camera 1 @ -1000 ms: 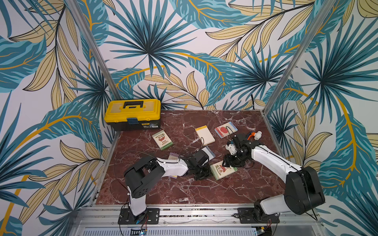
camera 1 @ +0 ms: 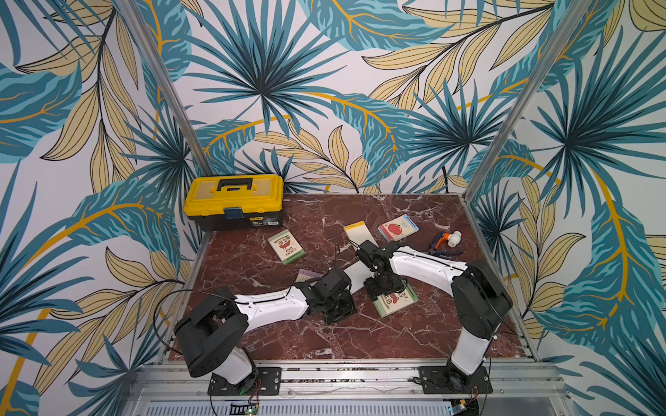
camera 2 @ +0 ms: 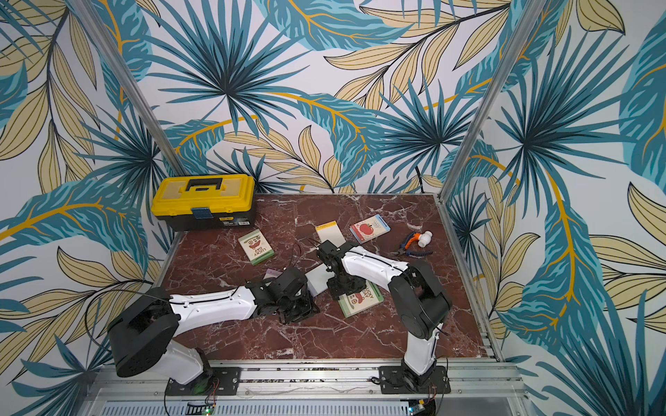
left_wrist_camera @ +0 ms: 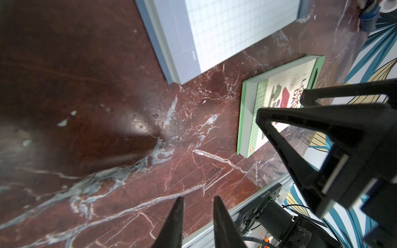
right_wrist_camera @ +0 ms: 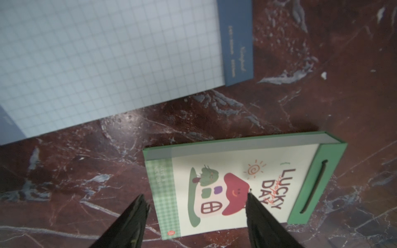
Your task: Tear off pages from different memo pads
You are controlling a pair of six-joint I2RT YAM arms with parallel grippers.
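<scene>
A green "Lucky Day" memo pad (right_wrist_camera: pixel 231 190) lies face up at the table's front middle, showing beneath my right gripper. That gripper is wide open, with bare space between its fingertips. Beside the pad lies a blue-edged grid memo pad (right_wrist_camera: pixel 111 53); its page looks flat in the right wrist view. My left gripper is part open with nothing between its fingers, over bare table near the grid pad's near corner. The right gripper's dark fingers (left_wrist_camera: pixel 322 115) cover part of the green pad in the left wrist view.
Another Lucky Day pad (camera 1: pixel 286 247), a yellow-topped pad (camera 1: pixel 358 233) and a pad with a red fruit (camera 1: pixel 399 227) lie farther back. A purple pad (camera 1: pixel 307 276) is half hidden by the left arm. A yellow toolbox (camera 1: pixel 234 197) and pliers (camera 1: pixel 440 244) stand at the sides.
My right gripper has moved left and down, and is now over the green pad. The left gripper has drawn back left, uncovering more of the grid pad.
</scene>
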